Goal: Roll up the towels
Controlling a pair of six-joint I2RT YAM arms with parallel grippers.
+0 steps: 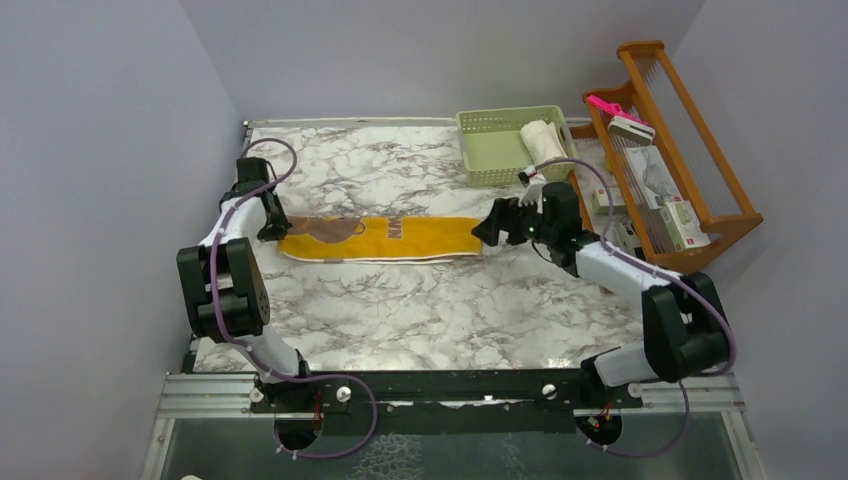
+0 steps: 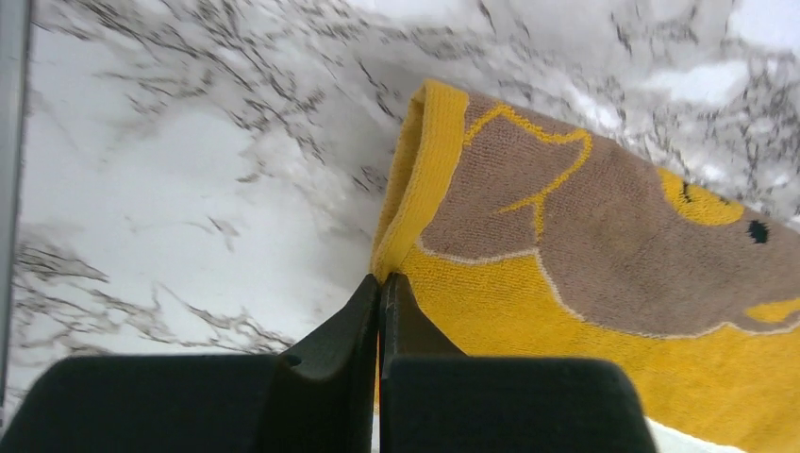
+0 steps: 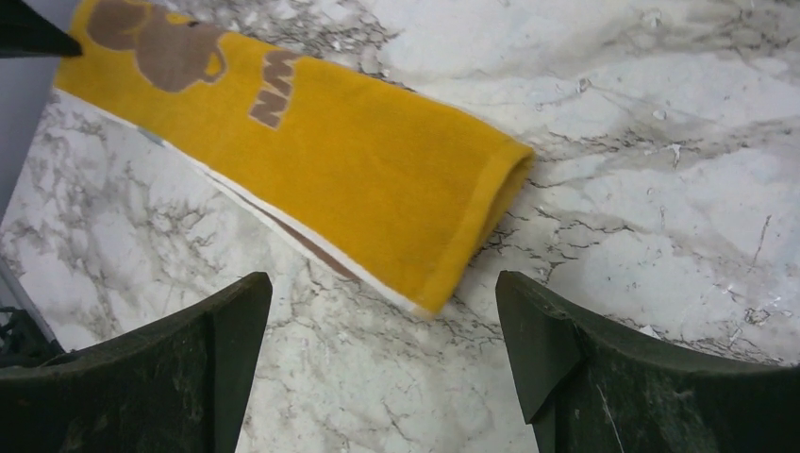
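A yellow towel (image 1: 430,236) with brown patterns lies flat in a long folded strip across the marble table, also in the right wrist view (image 3: 358,179). At its left end, my left gripper (image 1: 281,230) is shut on the folded yellow edge (image 2: 420,170), as the left wrist view shows. My right gripper (image 1: 496,222) stands open over the towel's right end, nothing between its wide-set fingers; in the right wrist view that end shows a folded lip.
A green basket (image 1: 490,150) with a rolled white towel (image 1: 543,142) sits at the back right. A wooden rack (image 1: 735,220) with boxes stands on the right. The table is otherwise clear in front of and behind the yellow towel.
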